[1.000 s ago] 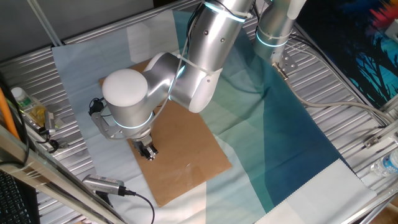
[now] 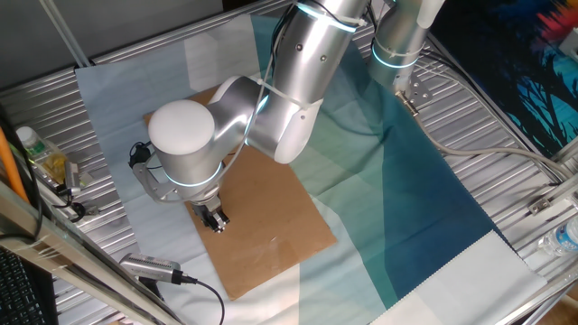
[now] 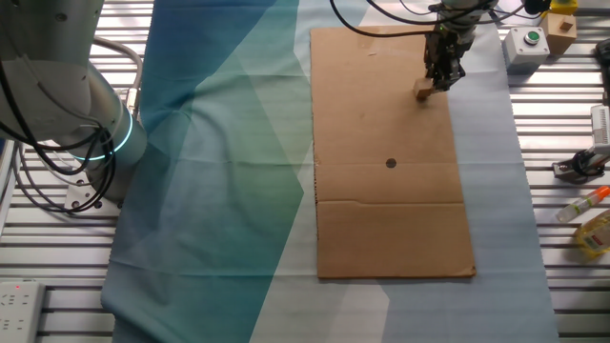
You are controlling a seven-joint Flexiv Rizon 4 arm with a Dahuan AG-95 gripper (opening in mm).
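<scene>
A brown cardboard sheet (image 2: 271, 212) lies flat on the patterned cloth. Over one edge of it my gripper (image 2: 217, 224) points down, its black fingers low near the surface. In exterior view 2 the gripper (image 3: 444, 78) is at the sheet's upper right. Right at its fingertips is a small light-brown wooden block (image 3: 422, 90); whether it is gripped or merely beside the fingers cannot be told, nor can how far the gripper's fingers stand apart. A dark round spot (image 3: 391, 163) marks the middle of the cardboard. From exterior view 1 the block is not discernible.
Beyond the cloth, a grey button box (image 3: 524, 50) and another wooden block (image 3: 559, 34) stand at the upper right. Bottles (image 3: 593, 233) lie along the right side. A cylindrical device (image 2: 151, 268) with a cable sits by the cloth's edge. Most of the cardboard is bare.
</scene>
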